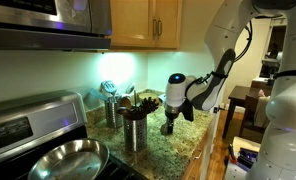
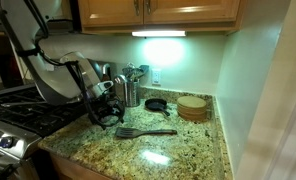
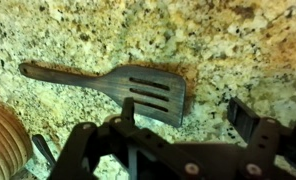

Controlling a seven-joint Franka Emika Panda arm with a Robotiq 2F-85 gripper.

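Note:
A dark wooden slotted spatula (image 3: 153, 92) lies flat on the speckled granite counter, its handle pointing left in the wrist view. In exterior view 2 the spatula (image 2: 145, 132) rests just beyond my gripper (image 2: 110, 119). My gripper is open above the counter, its fingers apart and nothing held between them. One finger overlaps the lower corner of the spatula's head in the wrist view; the other stands over bare granite. Whether a finger touches the spatula cannot be told.
A stack of round wooden plates (image 2: 193, 104) and a small black pan (image 2: 158, 106) stand toward the wall. Metal utensil holders (image 1: 135, 132) sit near the stove, where a large pan (image 1: 68, 163) rests. Front counter is clear.

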